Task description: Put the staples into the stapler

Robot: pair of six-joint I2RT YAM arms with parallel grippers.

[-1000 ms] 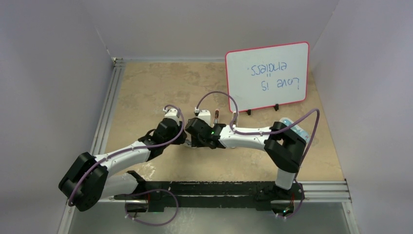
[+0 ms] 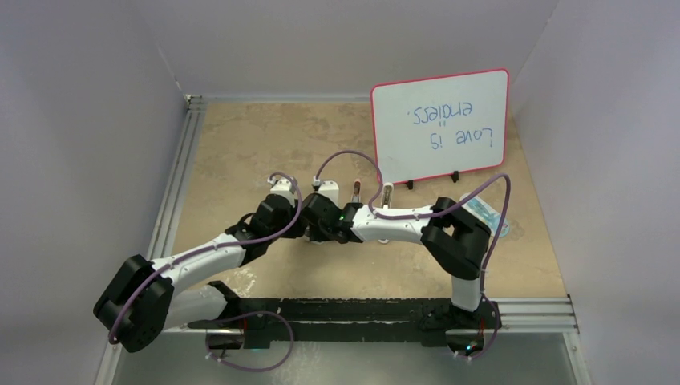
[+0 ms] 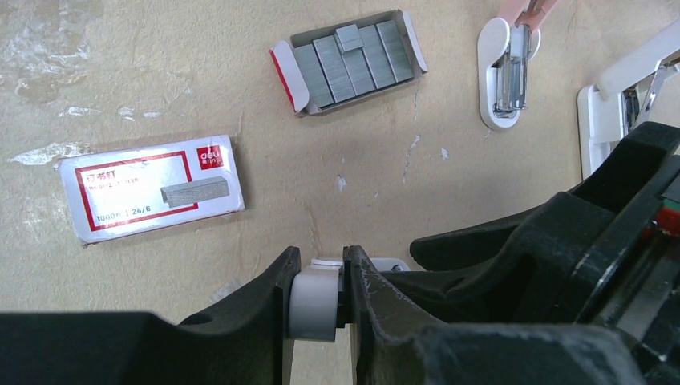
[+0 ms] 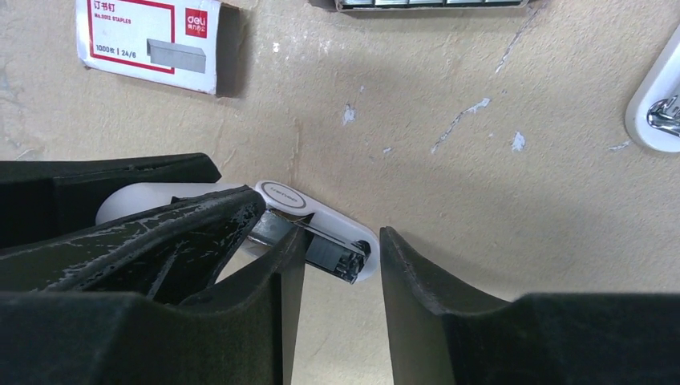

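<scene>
My left gripper is shut on a white stapler (image 3: 314, 303), gripping it near one end. In the right wrist view, the stapler's pale base (image 4: 282, 194) and its metal magazine (image 4: 335, 255) extend out past the left fingers (image 4: 232, 210). My right gripper is part open around the magazine's far end, one finger overlapping it in view; contact cannot be told. A grey staple strip shows between its fingers, lying inside the open magazine. Grey staple strips (image 3: 346, 68) fill an open tray (image 3: 301, 80) beyond the grippers.
A closed white-and-red staple box (image 3: 120, 188) lies left of the tray. To the right stand a pink-and-white stapler (image 3: 495, 72) and another white one (image 3: 592, 128). Both arms meet closely over the table; the whiteboard (image 2: 441, 124) stands at the back right.
My right arm has shifted a little left, toward the left gripper. The left arm is nearly still.
</scene>
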